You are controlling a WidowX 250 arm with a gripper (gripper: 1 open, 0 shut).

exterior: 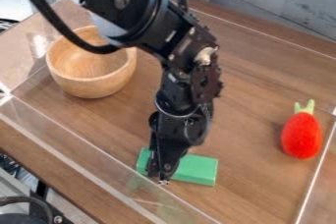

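The black gripper (160, 168) points down at a green rectangular block (196, 170) lying on the wooden table near the front, its fingers over the block's left part. Whether the fingers are closed on the block cannot be made out, as the dark fingers overlap it. A wooden bowl (85, 66) sits at the back left, behind and left of the gripper.
A red toy with a green top (301, 136) lies at the right. The table (250, 71) is clear at the back right. A clear edge strip runs along the front left, and a wall stands behind.
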